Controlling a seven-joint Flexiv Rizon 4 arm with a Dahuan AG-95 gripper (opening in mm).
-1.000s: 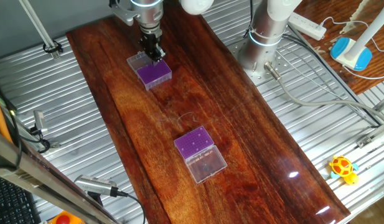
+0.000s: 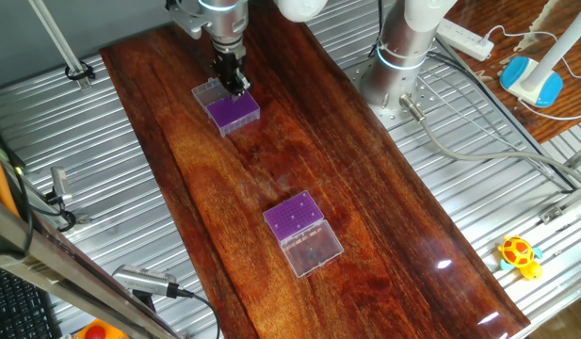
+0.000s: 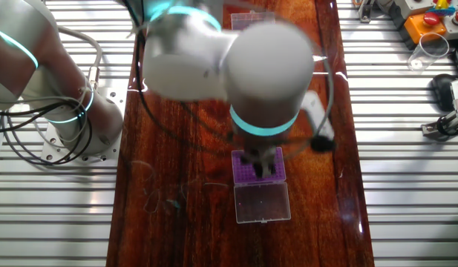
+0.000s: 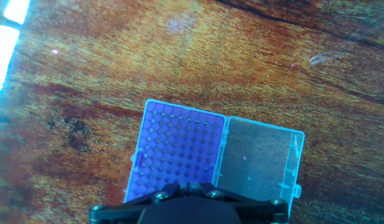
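Observation:
A clear box with a purple perforated rack [image 2: 235,107] lies at the far end of the wooden board, its clear lid [image 2: 209,92] folded open. My gripper [image 2: 235,88] points down above this rack. In the wrist view the black gripper covers the rack's lower edge beside the hinge; its fingers are close together, and nothing shows between them. Rows of holes mark the purple rack [image 4: 179,146], and the open lid [image 4: 257,152] lies to its right. A second purple rack [image 2: 293,216] sits nearer the board's middle, with its lid [image 2: 312,249] open.
Bare wood [image 2: 257,165] separates the two boxes. The arm's base [image 2: 389,80] stands at the board's right edge. A small camera [image 2: 147,281] stands off the left edge, and a toy turtle [image 2: 518,252] lies off the right.
The arm and both boxes hold their places. Only a faint pale streak over the bare wood between the boxes looks different in shape.

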